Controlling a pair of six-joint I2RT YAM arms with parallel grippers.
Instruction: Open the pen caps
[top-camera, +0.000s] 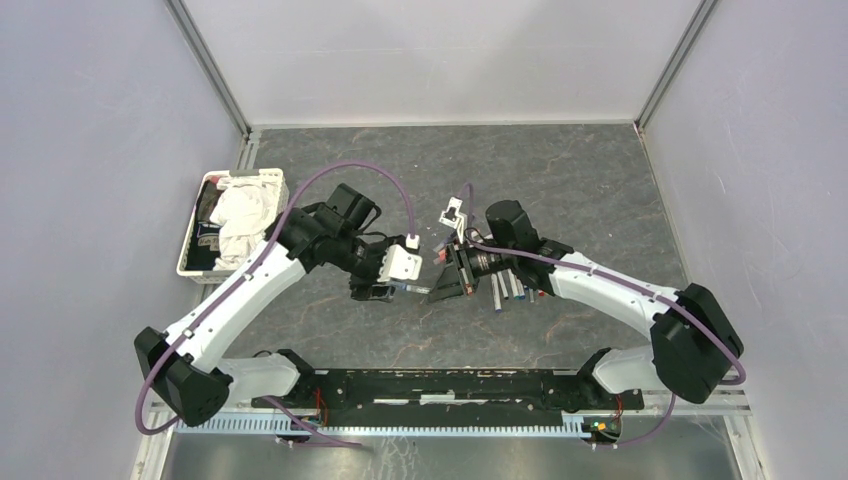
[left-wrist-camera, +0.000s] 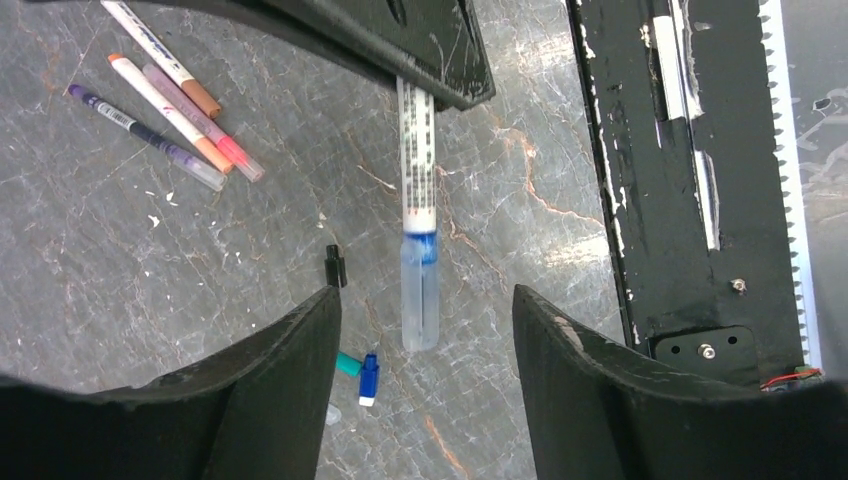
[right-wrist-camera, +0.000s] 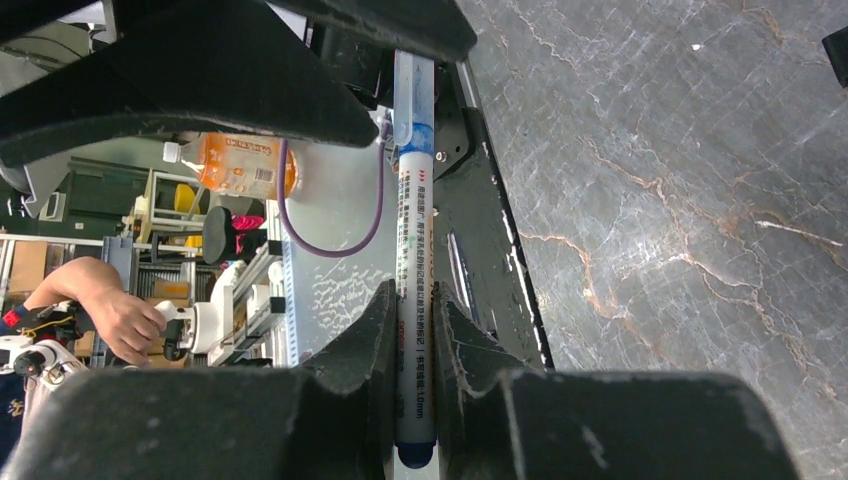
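Note:
A white marker pen (right-wrist-camera: 414, 230) with a clear blue-tinted cap (left-wrist-camera: 420, 300) is held level above the table, my right gripper shut on its printed barrel. The dark blue barrel end points back into that gripper; the cap sticks out toward the left arm. My left gripper is open, one finger (left-wrist-camera: 290, 365) on each side of the cap, with gaps showing on both sides. Seen from above, the pen (top-camera: 417, 289) spans the short space between the two grippers. The cap is still on the barrel.
Loose caps lie below, among them a black cap (left-wrist-camera: 335, 266) and a blue cap (left-wrist-camera: 369, 380). Several pens, including a purple pen (left-wrist-camera: 145, 135), rest on the table; another row of pens (top-camera: 512, 288) lies beneath the right arm. A white basket (top-camera: 187, 240) stands at left.

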